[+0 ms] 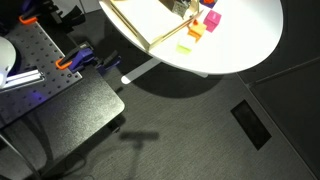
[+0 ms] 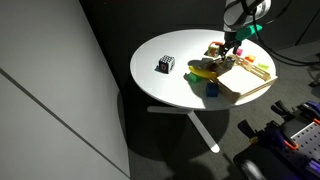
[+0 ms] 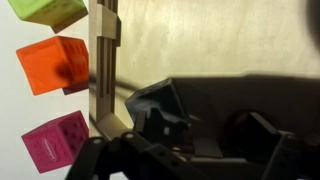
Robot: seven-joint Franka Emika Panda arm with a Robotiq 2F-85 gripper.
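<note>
In the wrist view my gripper is open over the pale floor of a shallow wooden tray (image 3: 225, 40), close to its slatted side wall. A block shows between the fingers, though that area is dark. Exterior view 1 catches only the gripper's end (image 1: 184, 9) at the top edge, at the tray's (image 1: 152, 43) right side. Outside that wall lie a green block (image 3: 48, 10), an orange block (image 3: 52, 65) and a pink block (image 3: 56, 143). In exterior view 2 the arm (image 2: 240, 14) reaches down from behind the tray (image 2: 238, 95).
A white oval table (image 2: 150, 85) carries the tray. Toward its left end stands a black-and-white cube (image 2: 167, 64); a yellow object (image 2: 201, 73) and a blue block (image 2: 212, 89) lie nearer the tray. The table's far left is bare.
</note>
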